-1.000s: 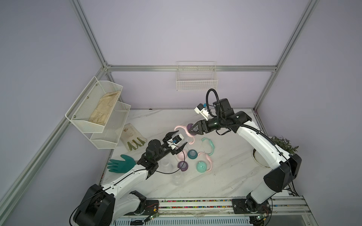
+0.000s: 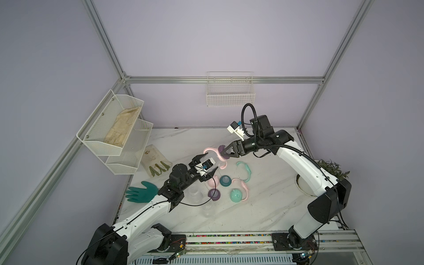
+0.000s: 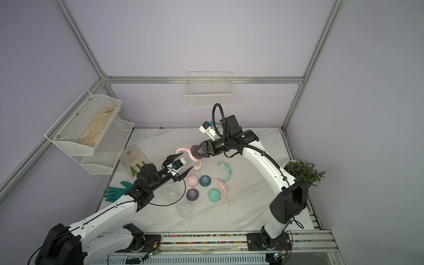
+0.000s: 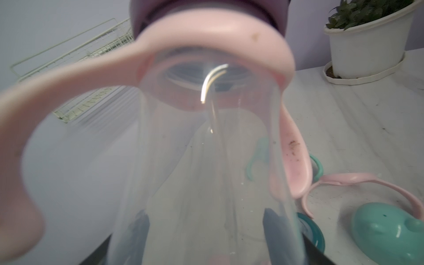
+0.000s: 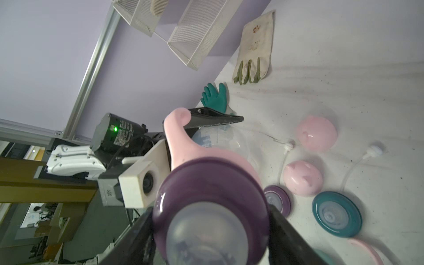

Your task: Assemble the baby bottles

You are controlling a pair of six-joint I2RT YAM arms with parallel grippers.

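My left gripper [image 2: 204, 170] is shut on a clear bottle [image 4: 203, 167], tilted in the air. A pink two-handled ring [image 4: 212, 31] sits at its neck, with a purple collar [image 5: 176, 198] above it. My right gripper is shut on that collar, which has a clear centre. On the table below lie a teal collar [image 5: 335, 214], another purple collar [image 5: 282, 198], pink caps [image 5: 302, 178], a teal cap [image 2: 235, 195], a pink handle [image 2: 244, 186], a teal handle [image 2: 247, 172] and clear bottles [image 3: 185, 209].
A teal glove [image 2: 141, 193] and a cloth glove [image 5: 256, 42] lie at the left, below a wire shelf [image 2: 114, 128]. A potted plant [image 3: 304, 170] stands at the right. The back right of the table is clear.
Both grippers and the held bottle have moved slightly left since about a second ago.
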